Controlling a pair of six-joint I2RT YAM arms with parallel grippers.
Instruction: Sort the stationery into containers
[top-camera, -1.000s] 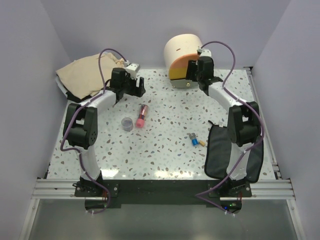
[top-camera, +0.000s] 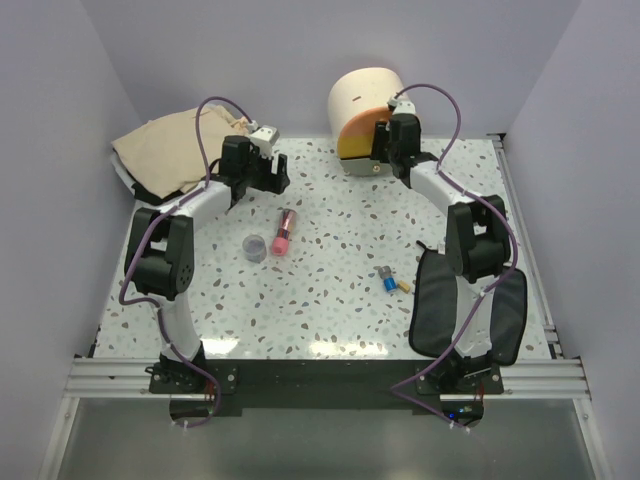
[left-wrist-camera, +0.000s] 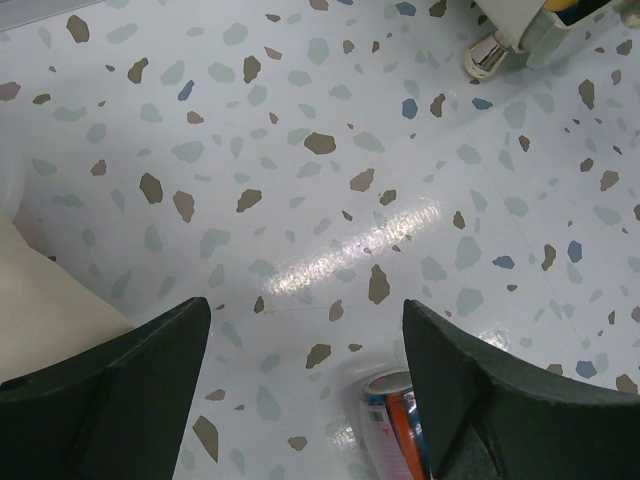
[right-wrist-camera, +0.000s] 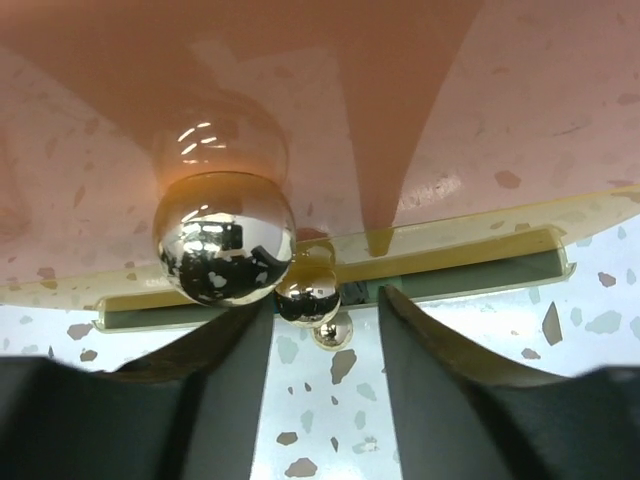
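At the back stands a rounded white-and-orange container (top-camera: 365, 100) with a drawer (top-camera: 356, 167) at its foot. My right gripper (top-camera: 381, 142) is at its front, above the drawer. In the right wrist view, shiny round knobs (right-wrist-camera: 225, 240) sit on the orange front, with smaller ones appearing between my parted fingers; contact cannot be told. Over the table at the left, my left gripper (top-camera: 283, 173) is open with nothing between its fingers. A pink-and-dark tube (top-camera: 284, 232) lies nearer the front, partly hidden behind one finger in the left wrist view.
Beside the tube stands a clear cup (top-camera: 255, 248). A blue item (top-camera: 387, 279) and a small yellow piece (top-camera: 404, 286) lie left of a black mat (top-camera: 435, 310). Beige cloth (top-camera: 165, 150) covers the back left corner. The table's middle is clear.
Over the last second my right arm has shifted a little to the left along the container's front. My left arm and the table objects look unmoved.
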